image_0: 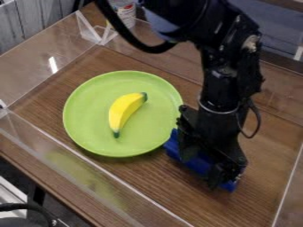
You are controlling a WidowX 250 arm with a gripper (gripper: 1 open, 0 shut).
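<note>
The black gripper (211, 152) is lowered over a blue block (183, 151) at the right of the wooden table, hiding most of it; the fingers are open as far as shows. Left of it a yellow banana (126, 110) lies on a green plate (95, 131).
A can (120, 19) stands at the back left. Clear plastic walls edge the table (106, 182). The table's front and far left are clear.
</note>
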